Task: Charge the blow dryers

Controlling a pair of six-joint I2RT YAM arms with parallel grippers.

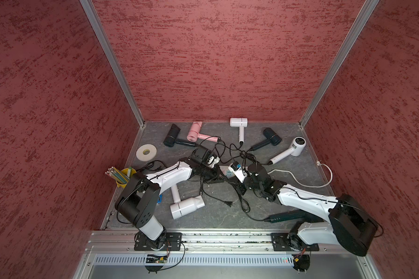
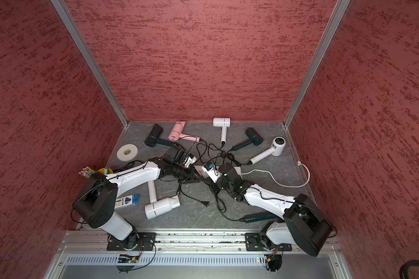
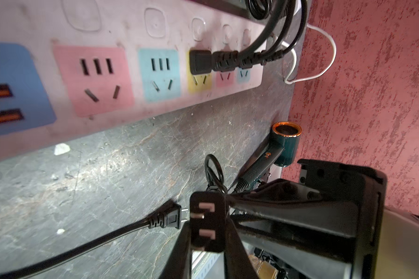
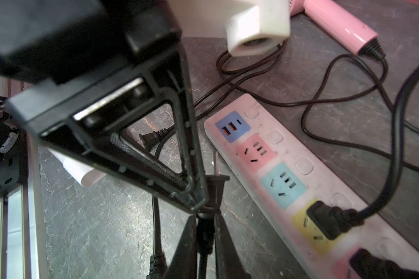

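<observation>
A white power strip (image 3: pixel 102 60) with coloured sockets lies mid-table; black plugs (image 4: pixel 330 218) fill its yellow socket and those beyond, while pink and cyan sockets show empty. My left gripper (image 1: pixel 221 174) is shut on a black plug (image 4: pixel 213 193), its prongs upward. My right gripper (image 1: pixel 235 181) is low beside it; in the right wrist view its fingers surround the cord below that plug, part open. Another plug (image 3: pixel 165 214) lies loose on the table.
Hair dryers lie along the back, including pink (image 1: pixel 195 132) and white (image 1: pixel 238 123) ones. A white dryer (image 1: pixel 186 207) and a dark green one (image 1: pixel 284 216) lie in front. A tape roll (image 1: pixel 146 151) and pen cup sit left.
</observation>
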